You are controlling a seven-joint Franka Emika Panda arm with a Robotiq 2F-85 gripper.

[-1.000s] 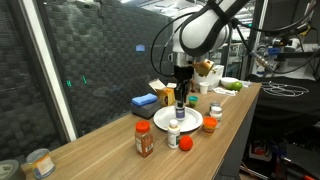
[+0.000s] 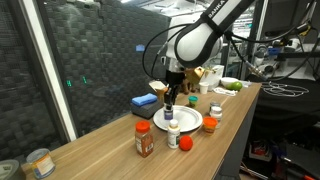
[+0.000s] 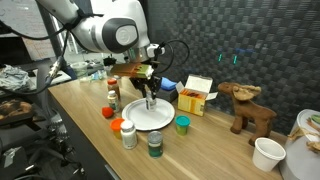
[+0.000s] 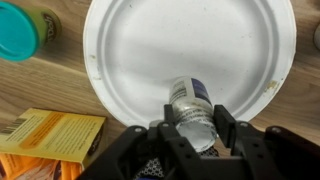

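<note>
My gripper is shut on a small bottle with a pale cap [image 4: 197, 133], one dark finger on either side of the cap. The bottle hangs upright, cap up, over the white plate [image 4: 140, 60]. In exterior view 1 the bottle [image 2: 169, 114] shows below the gripper [image 2: 169, 104], over the left part of the plate [image 2: 190, 120]. Exterior view 2 has the bottle [image 3: 150, 103] over the plate [image 3: 148, 120] too. Whether its base touches the plate cannot be told.
Near the plate stand an orange-lidded jar [image 2: 144, 140], a white-capped bottle [image 2: 173, 135], a red ball [image 2: 186, 143] and a green-lidded jar [image 3: 182, 126]. Behind it are a yellow box [image 3: 197, 96] and a toy moose [image 3: 252, 110]. Table at left in exterior view 1 is mostly clear.
Over the last second my gripper has carried the bottle leftward across the plate in exterior view 1. The plate and the surrounding objects have stayed put.
</note>
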